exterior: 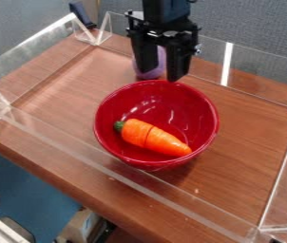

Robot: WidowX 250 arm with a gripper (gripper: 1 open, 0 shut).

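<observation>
A red bowl (184, 109) stands on the wooden table, with an orange toy carrot (158, 139) lying inside it. My black gripper (162, 59) hangs above and behind the bowl, in front of a purple object (143, 71) that it partly hides. Whether the fingers are open or shut on that object is unclear from this view.
Clear plastic walls edge the wooden tabletop (57, 90). There is bare table left and right of the bowl. A blue floor and some clutter show beyond the lower left edge.
</observation>
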